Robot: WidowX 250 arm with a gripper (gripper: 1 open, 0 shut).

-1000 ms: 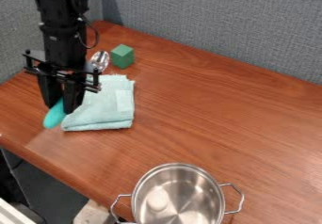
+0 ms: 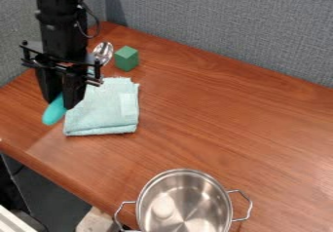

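Note:
My gripper (image 2: 60,92) hangs over the left part of the wooden table, its fingers around a teal elongated object (image 2: 54,112) that points down toward the tabletop. Whether the fingers close on it or it rests on the table is hard to tell. A folded pale cloth (image 2: 107,111) lies just right of the gripper. Behind it are a green block (image 2: 127,58) and a shiny spoon-like metal item (image 2: 103,52), partly hidden by the arm.
A steel pot (image 2: 185,209) with two handles stands at the front edge of the table (image 2: 240,109). The right and middle of the table are clear. Grey walls bound the back and left.
My gripper has shifted very slightly left and up, and the teal object with it. The other things, except the spoon-like metal item, are unmoved.

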